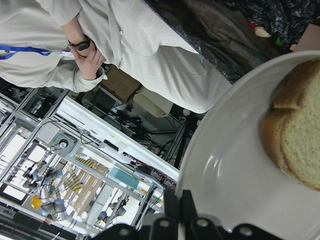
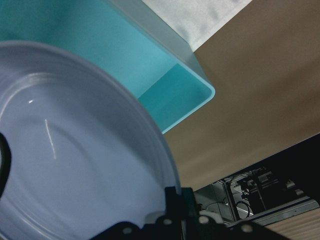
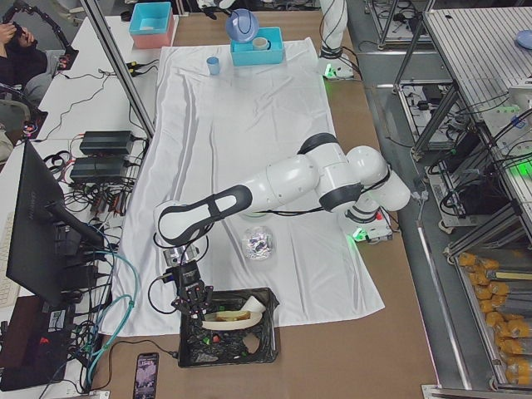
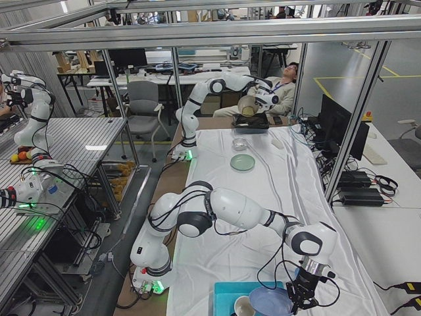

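Observation:
My left gripper [image 3: 196,303] is shut on the rim of a cream plate [image 1: 225,165], which carries a slice of bread [image 1: 295,125]. It holds the plate tilted over a black-lined bin [image 3: 233,353] holding scraps of rubbish. My right gripper [image 4: 297,296] is shut on the rim of a blue plate [image 2: 75,165], held over or at a turquoise container [image 2: 175,95] at the other end of the table, where a white cup [image 4: 242,306] sits inside.
A green plate [image 4: 242,162] and a foil-like round item [image 3: 257,243] lie on the white cloth, with a small blue cup [image 3: 213,66] near the turquoise container. The cloth's middle is largely clear. Monitors and cables line the side.

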